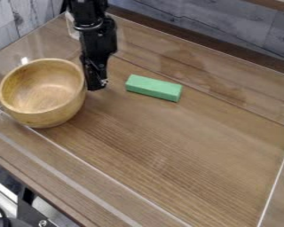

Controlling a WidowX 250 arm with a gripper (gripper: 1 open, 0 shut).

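A black robot gripper [95,73] hangs down from the top edge, just above and behind the rim of a large tan wooden bowl [40,97] at the left. Its fingertips are small and dark against the bowl's back-right side, so whether they touch the rim or hold anything cannot be told. A green rectangular block [153,88] lies on the table to the right of the gripper, apart from it and from the bowl.
The wooden table [186,160] is clear across its front and right. Grey walls border it at the back left, where a pale object stands behind the arm. The table's near-left edge shows at lower left.
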